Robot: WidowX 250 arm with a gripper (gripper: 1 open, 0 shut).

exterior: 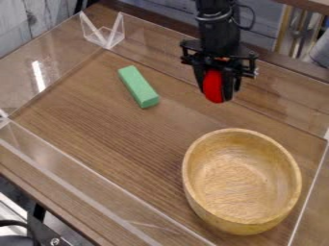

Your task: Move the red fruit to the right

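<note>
The red fruit [215, 87] is in the camera view, right of the middle and toward the back. My black gripper [217, 73] is shut on it from above, and the fruit's lower part shows below the fingers. Part of the fruit is hidden behind the gripper. Whether it hangs clear of the table or touches it, I cannot tell.
A green block [138, 86] lies on the wooden table [122, 154] left of the gripper. The large yellow bowl [241, 183] stands at the front right. A clear plastic thing [103, 31] is at the back left. Bare table lies right of the fruit.
</note>
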